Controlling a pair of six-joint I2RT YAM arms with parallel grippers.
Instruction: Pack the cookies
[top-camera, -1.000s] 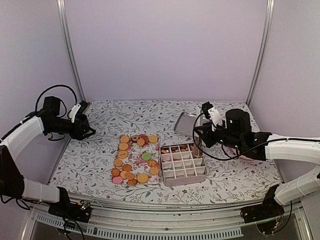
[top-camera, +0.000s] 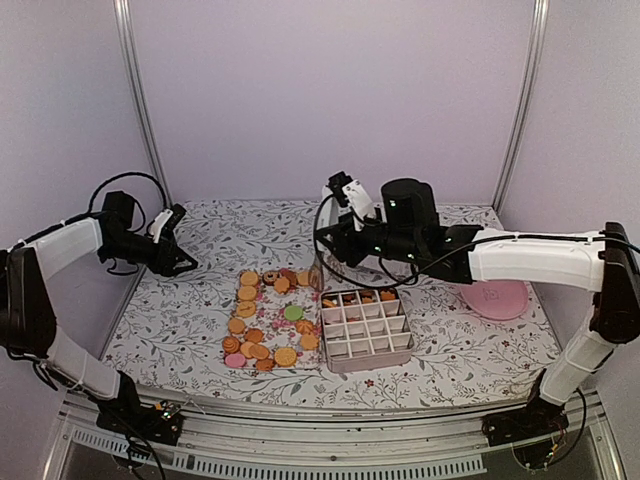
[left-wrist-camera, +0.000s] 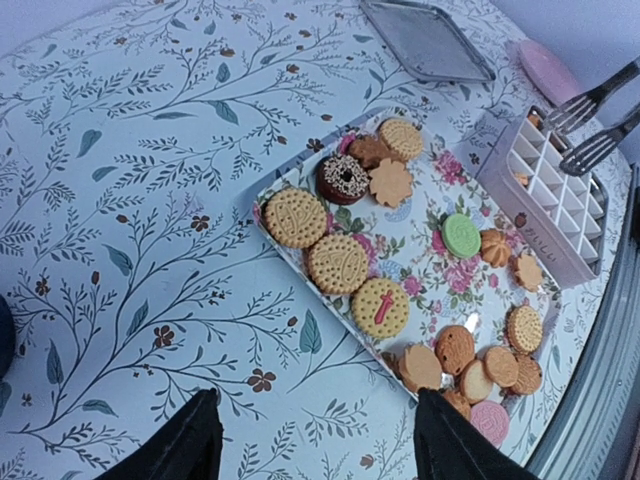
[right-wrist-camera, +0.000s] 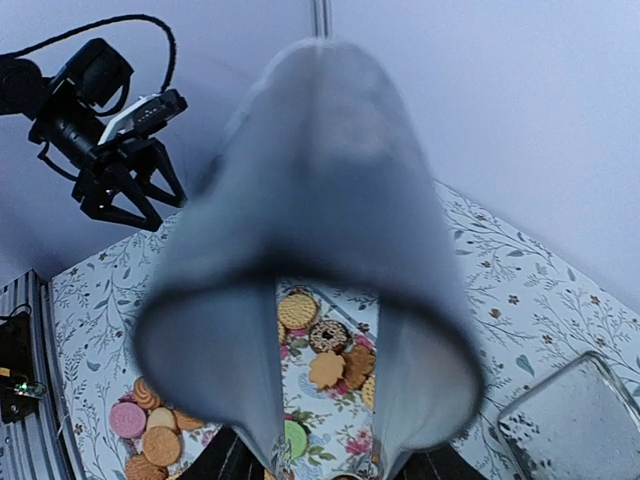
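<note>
Assorted cookies lie on a flowered tray (left-wrist-camera: 410, 250) left of a pink compartment box (top-camera: 365, 350), whose rear compartments hold some cookies. Among them are a green cookie (left-wrist-camera: 461, 235), a pink one (left-wrist-camera: 489, 421) and a sprinkled ring (left-wrist-camera: 341, 180). My right gripper (top-camera: 325, 245) is raised above the tray's back right and the box's left end, open, with metal tong-like utensils (left-wrist-camera: 590, 155) attached; nothing shows held in them. My left gripper hangs over the bare table at the left, its fingers apart with nothing between them.
A metal tray (right-wrist-camera: 560, 420) lies behind the box, partly hidden by the right arm in the top view. A pink plate (top-camera: 495, 299) sits at the right. The table's back left holds a dark blue container.
My right gripper has moved left and up from over the box toward the cookie tray. My left gripper has shifted slightly to the right.
</note>
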